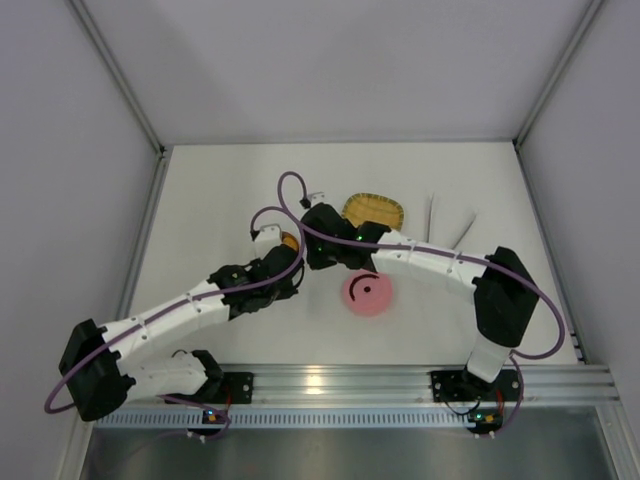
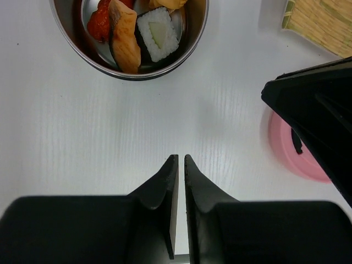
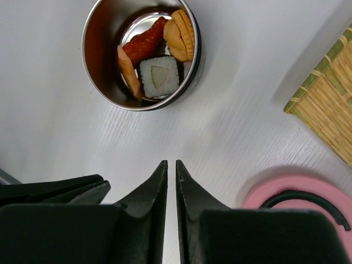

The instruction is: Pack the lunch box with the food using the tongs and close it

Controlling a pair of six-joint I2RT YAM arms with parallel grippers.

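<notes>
The round metal lunch box (image 3: pixel 100 58) stands uncovered, holding red meat (image 3: pixel 146 41), an orange slice (image 3: pixel 128 73), a rice roll (image 3: pixel 159 75) and yellow pieces (image 3: pixel 180 34); from above my left hand hides most of it. The pink lid (image 1: pixel 376 302), with a dark curved handle, lies below the mat in the top view. My left gripper is shut, a hairline slit between its fingertips and no object visible there. Beside it, my right gripper stands barely open, empty, over bare table between lunch box and lid.
A yellow woven mat (image 1: pixel 373 211) is at the back, with two thin pale sticks (image 1: pixel 430 218) to its right. Both hands are very close together, each intruding into the other's wrist view. Open table spreads across the left back and right front.
</notes>
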